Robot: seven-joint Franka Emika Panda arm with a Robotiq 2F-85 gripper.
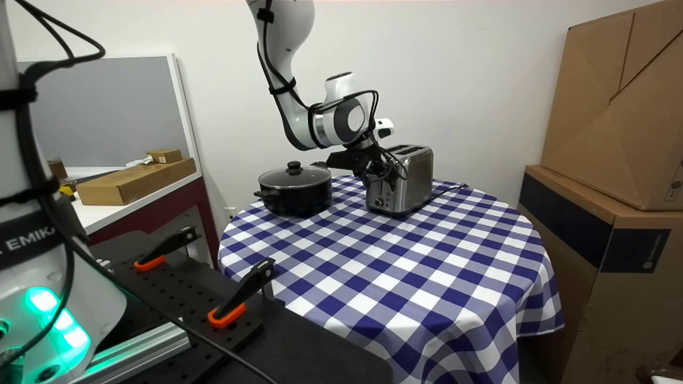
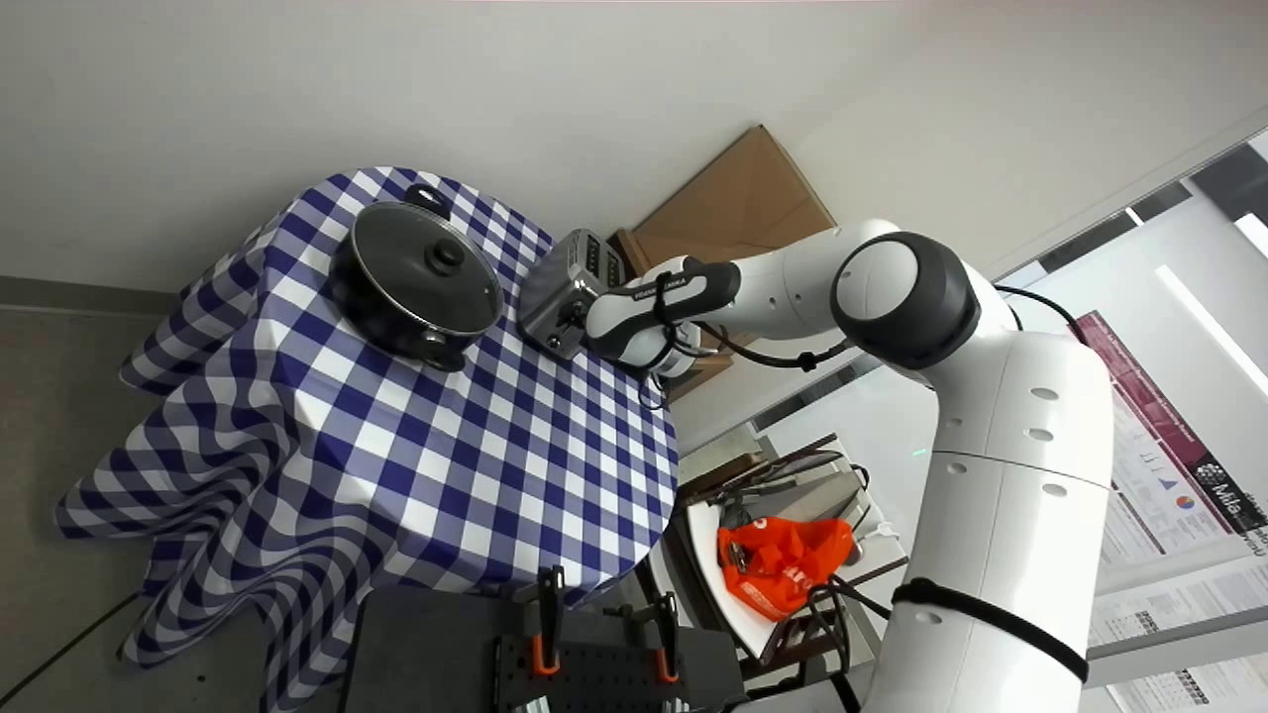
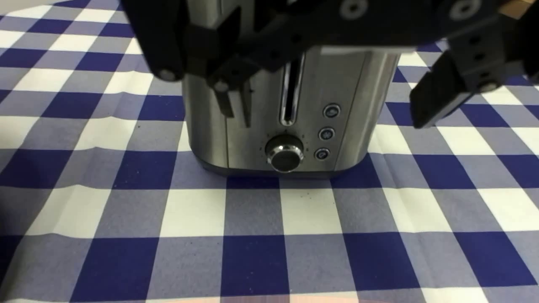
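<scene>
A brushed-steel toaster (image 1: 417,182) stands upright on the checked cloth. Its front fills the upper middle of the wrist view, showing a round knob (image 3: 284,153), several small buttons and a vertical lever slot (image 3: 291,96). My gripper is open in front of that face, one finger (image 3: 429,101) out past the toaster's right side and the other over its left part. Nothing shows between the fingers except the toaster face behind them. The gripper's body hides the upper front; whether a finger touches the toaster I cannot tell. In exterior view 2 my arm conceals part of the gripper at the toaster's front.
A black pot with a glass lid (image 1: 295,185) sits left of the toaster. The toaster's cord (image 1: 451,190) trails right. Bare checked tablecloth (image 1: 397,269) covers the table's front. Large cardboard boxes (image 1: 614,115) stand beyond the right edge.
</scene>
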